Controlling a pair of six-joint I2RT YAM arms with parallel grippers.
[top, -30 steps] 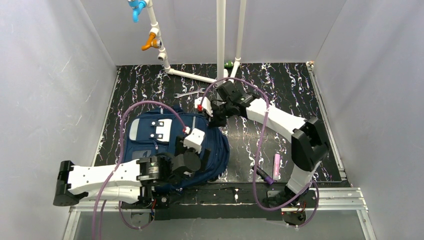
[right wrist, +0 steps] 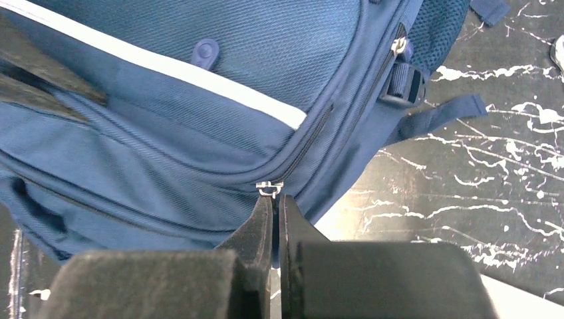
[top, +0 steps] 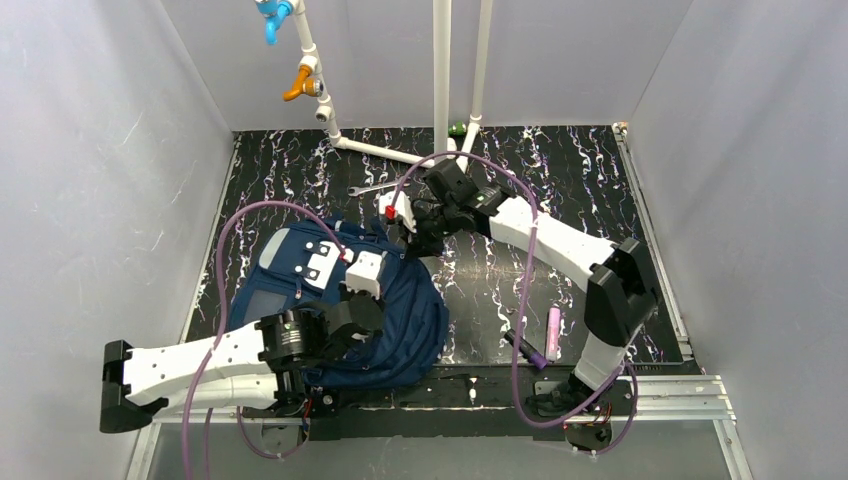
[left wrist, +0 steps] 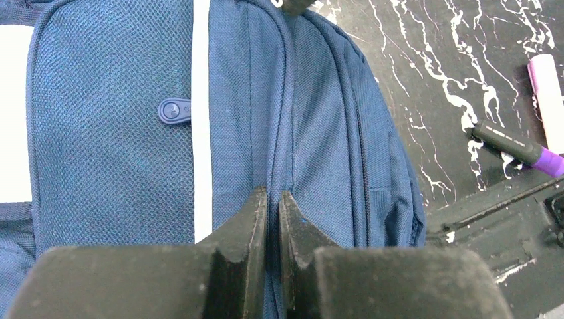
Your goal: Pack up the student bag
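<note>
The navy blue bag (top: 415,315) lies flat on the left half of the table, its white stripe (left wrist: 201,119) and zipped edges showing in the left wrist view. My left gripper is shut on the raised piping along the bag's edge. At the end of a zip track, my right gripper is shut on the zipper pull (right wrist: 269,189); the pull's lower part is hidden between the fingers. From above, both arms cover parts of the bag and hide the fingertips.
A pink marker-like stick (top: 553,332) and a dark one with a purple end (top: 526,348) lie near the front edge, right of the bag. A wrench (top: 372,188) rests behind the bag. White pipes (top: 385,152) stand at the back. The table's right side is mostly bare.
The left arm swung left. My right arm made a shift up, left and toward the front. The bag now sits slightly farther left than before.
</note>
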